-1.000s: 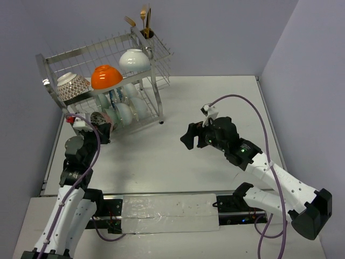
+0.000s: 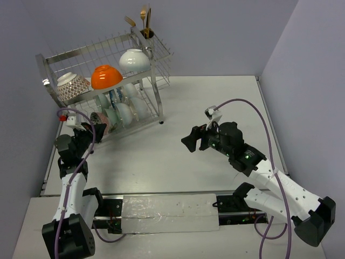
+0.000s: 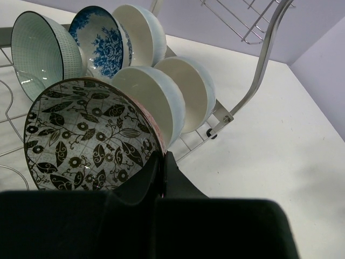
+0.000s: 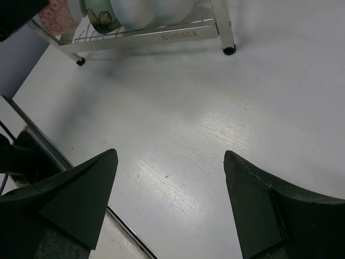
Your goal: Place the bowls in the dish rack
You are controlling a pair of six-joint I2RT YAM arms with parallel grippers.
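Note:
My left gripper is shut on the rim of a bowl with black floral pattern inside and pink outside, held on the rack's lower tier. Behind it stand a green patterned bowl, a blue floral bowl and several pale bowls. On the upper tier sit a patterned bowl, an orange bowl and a white bowl. My right gripper is open over the bare table, with nothing between its fingers.
The steel rack fills the back left, with a cutlery holder at its top right. The table is clear in the middle and right. Walls stand behind and at both sides.
The left arm has shifted left since a second ago, its gripper staying at the pink bowl. The right arm has moved slightly down in the top view.

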